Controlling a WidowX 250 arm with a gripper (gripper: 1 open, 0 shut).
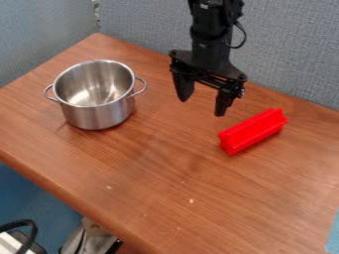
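My black gripper (203,91) hangs over the back middle of the wooden table (159,189), its two fingers spread apart with nothing seen between them. In front of it and to the right lies a red oblong object (252,131), apart from the gripper. A steel pot (95,113) with two side handles stands at the left; it looks empty.
Grey padded walls close off the back and left of the table. The front and middle of the tabletop are clear. Some cables and equipment lie below the table's front left edge.
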